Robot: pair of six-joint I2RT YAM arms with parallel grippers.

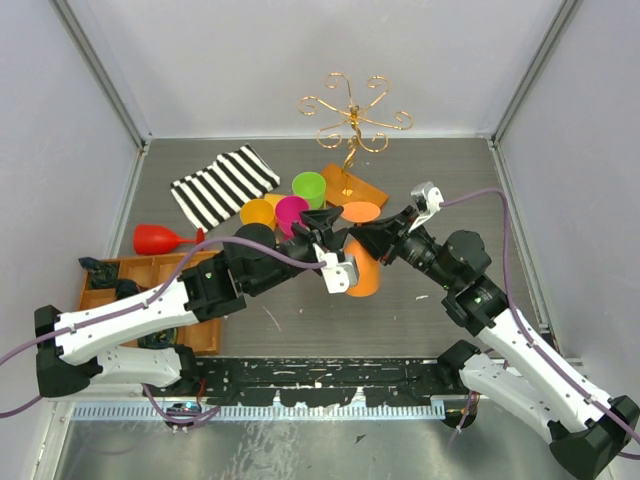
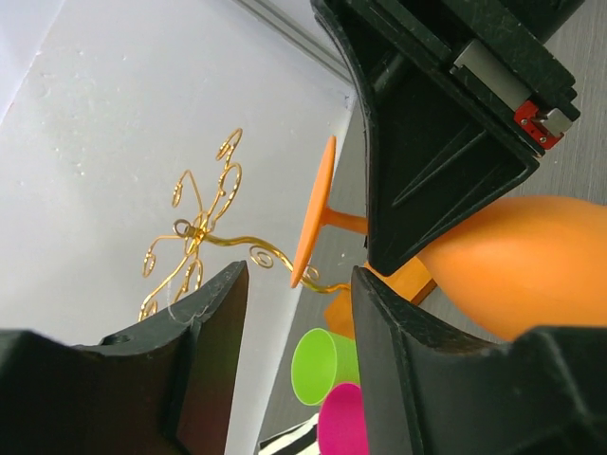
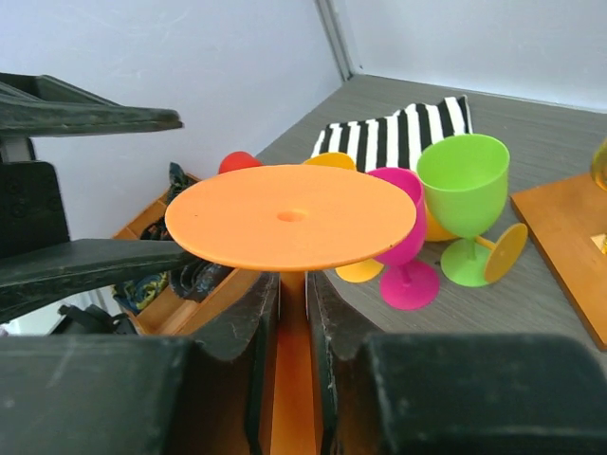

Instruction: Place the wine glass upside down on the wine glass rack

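An orange wine glass [image 1: 364, 275] hangs above the middle of the table, its round foot [image 3: 294, 210] uppermost and its bowl below. My right gripper is shut on the stem, just beneath the foot. Close by on the left is my left gripper, its fingers parted; in the left wrist view the edge of the foot shows beyond the gap, apparently ungripped. In the right wrist view the left fingers [image 3: 95, 261] stand beside the foot. The gold wine glass rack [image 1: 352, 120] rises at the back, with curled arms and a wooden base [image 1: 372, 192].
Green [image 1: 309, 187], magenta [image 1: 290, 211] and yellow [image 1: 257, 213] glasses stand left of the rack base. A striped cloth [image 1: 225, 186] lies behind them. At left are a red glass [image 1: 155, 239] and a wooden box [image 1: 207, 340]. The table's right side is clear.
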